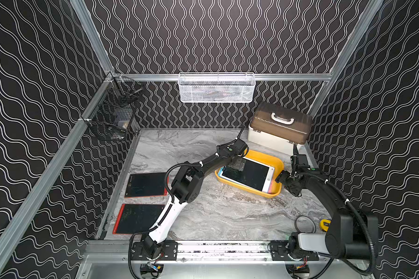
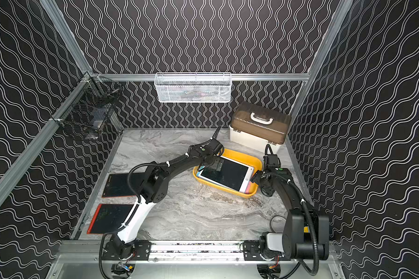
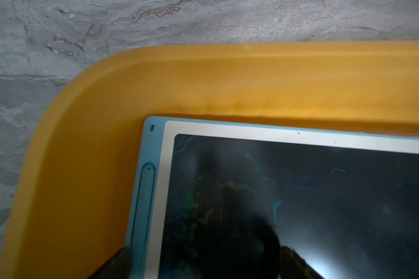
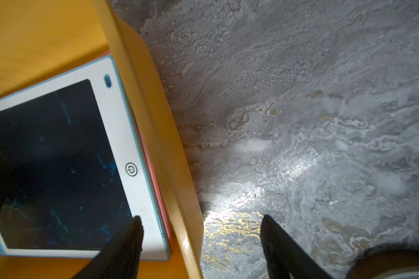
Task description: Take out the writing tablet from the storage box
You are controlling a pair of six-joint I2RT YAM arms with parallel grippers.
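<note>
The writing tablet, black-screened with a white frame and light blue edge, lies flat inside the yellow storage box. A pinkish edge shows under it at its right end. My left gripper is open over the tablet's left end, its fingertips set apart near the pen slot. Over the box's right wall my right gripper stands open. One of its fingers is above the tablet's end, the other is outside the box, and the yellow rim runs between them. I cannot tell whether either gripper touches anything.
Two red-edged dark tablets lie on the left of the table. A brown-lidded case stands close behind the box. Round items, including a yellow tape, lie by the right arm. Marble table in front is clear.
</note>
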